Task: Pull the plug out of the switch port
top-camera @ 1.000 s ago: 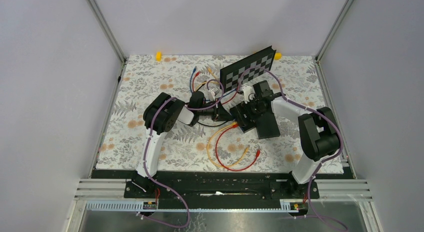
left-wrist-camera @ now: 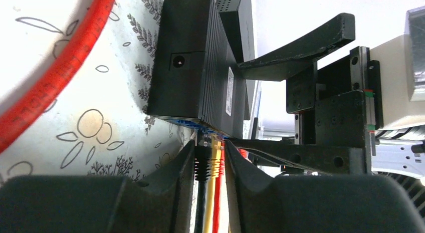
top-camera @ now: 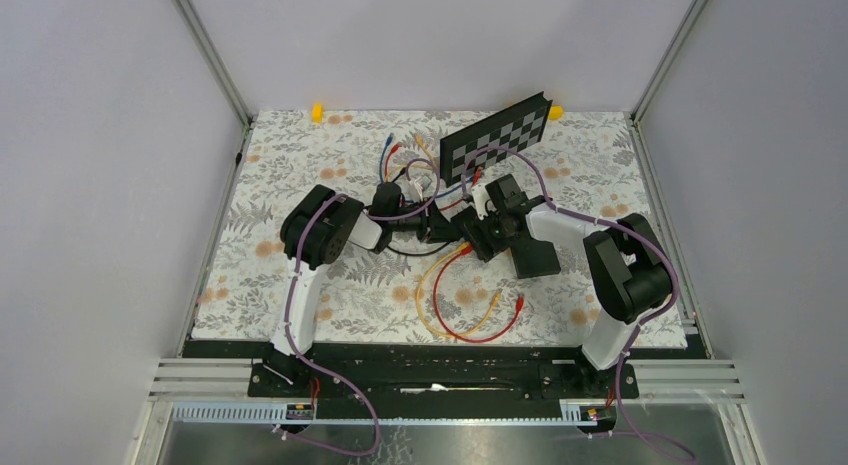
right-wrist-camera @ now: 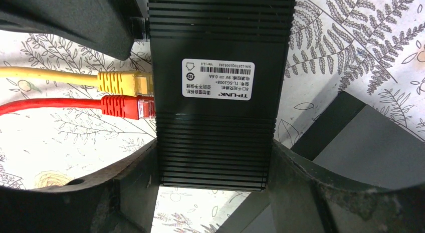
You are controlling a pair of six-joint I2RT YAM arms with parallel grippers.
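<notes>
The black network switch [right-wrist-camera: 215, 42] fills the middle of the right wrist view, my right gripper shut across its body. Red [right-wrist-camera: 120, 106] and yellow [right-wrist-camera: 115, 81] plugs sit at its port edge. In the left wrist view the switch [left-wrist-camera: 178, 82] has a black cable's plug [left-wrist-camera: 203, 165] at its ports, between the fingertips of my left gripper, which stands slightly open around it; whether the fingers touch it is unclear. From the top, both grippers meet at the switch in the table's middle.
A checkered board [top-camera: 495, 135] leans behind the switch. A dark slab [top-camera: 537, 260] lies right of it. Loose cables [top-camera: 470, 337] loop in front. The table's left and front-left areas are mostly clear.
My right arm has shifted slightly left and toward the front, the switch with it. The left arm is nearly unchanged, a little further left in the top view.
</notes>
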